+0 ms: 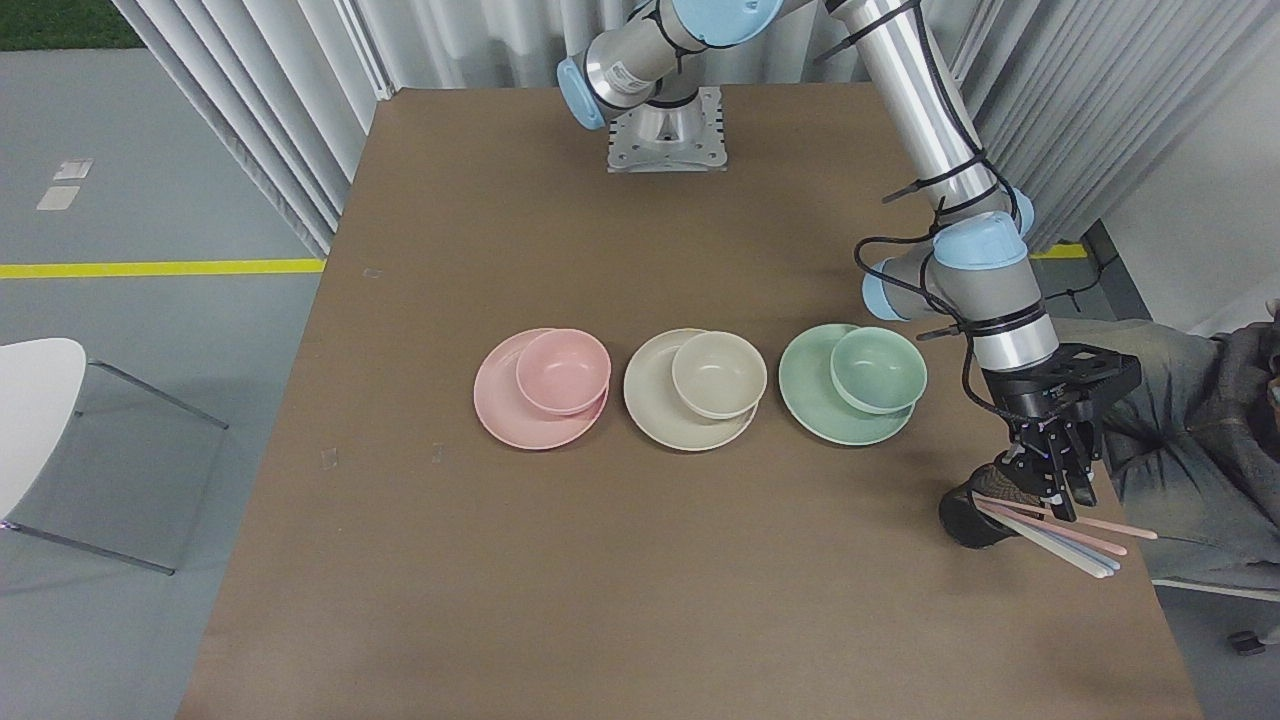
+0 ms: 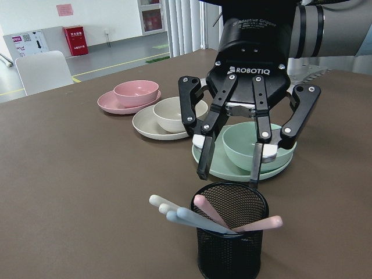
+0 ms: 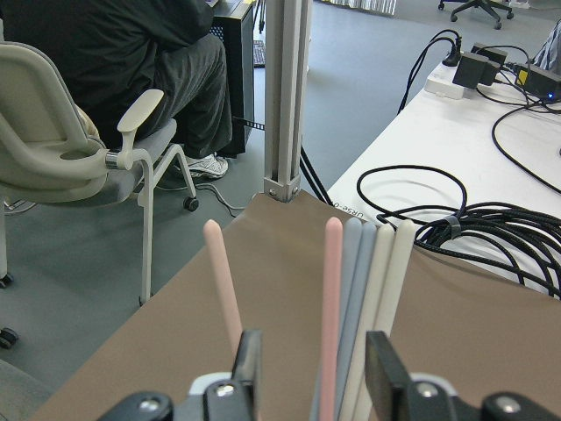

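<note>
My gripper [image 2: 229, 179] stands open above a black mesh cup [image 2: 229, 253] near the table's right edge. The cup holds pink chopsticks [image 3: 331, 316], pale blue chopsticks [image 3: 350, 298] and white chopsticks [image 3: 383, 298], leaning outward. In the wrist view one pink stick [image 3: 222, 272] rises behind the left finger; whether the fingers touch any stick I cannot tell.
A pink bowl [image 1: 563, 372], a cream bowl [image 1: 720, 372] and a green bowl [image 1: 878, 372] sit on matching plates in a row left of the cup. The front of the table [image 1: 600, 600] is clear. A person sits beyond the right edge.
</note>
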